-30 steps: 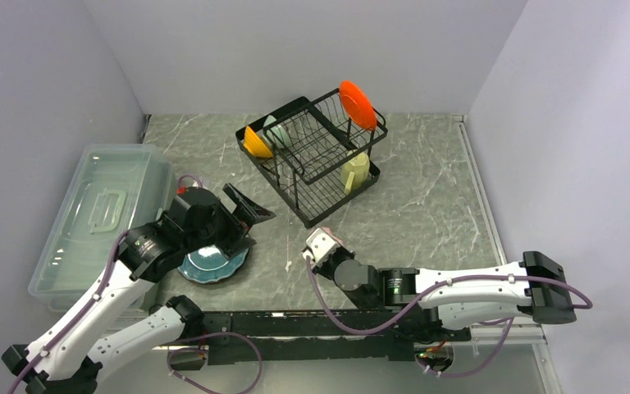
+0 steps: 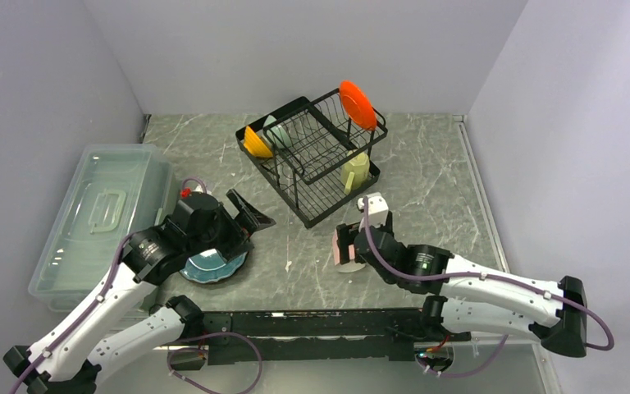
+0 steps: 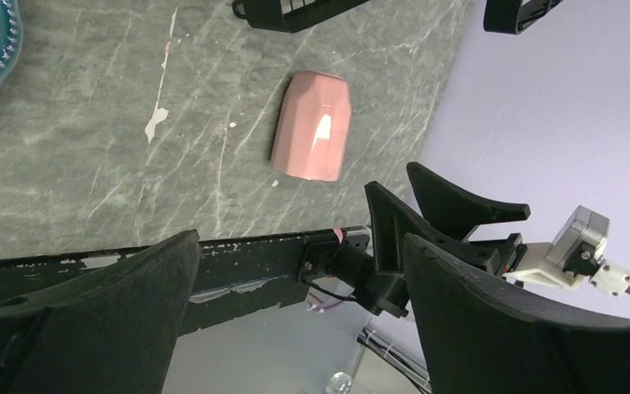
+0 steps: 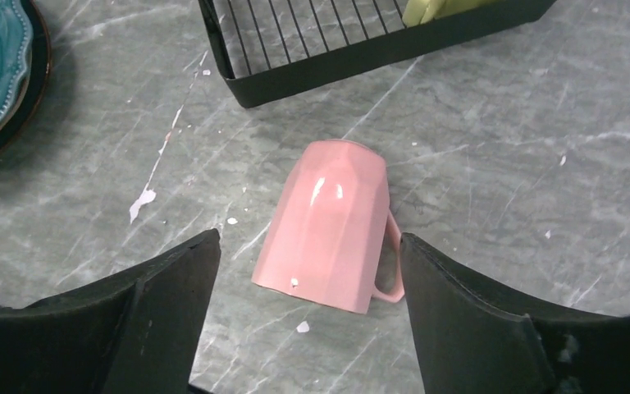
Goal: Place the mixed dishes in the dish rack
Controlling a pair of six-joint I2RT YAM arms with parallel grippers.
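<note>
A pink mug (image 4: 324,226) rests on the counter with its handle toward the right finger in the right wrist view; its opening does not show. Above it, my right gripper has its fingers apart, and a clear gap shows between them with nothing held. The left wrist view also shows the pink mug (image 3: 313,127). My left gripper (image 2: 254,210) is open and empty over the left-centre of the counter. Partly under that arm lies a blue scalloped plate (image 2: 213,267), stacked on a darker dish (image 4: 39,86). The black two-tier dish rack (image 2: 316,220) stands at the back centre.
The rack holds an orange-red plate (image 2: 358,105), a yellow bowl (image 2: 256,144), a pale green dish (image 2: 277,133) and a yellow-green mug (image 2: 355,171). A lidded clear bin (image 2: 90,238) fills the left side. Counter to the rack's right is free.
My right gripper has moved right and back, turning as it went, and more of the pink mug now shows beside it. The left arm has barely moved.
</note>
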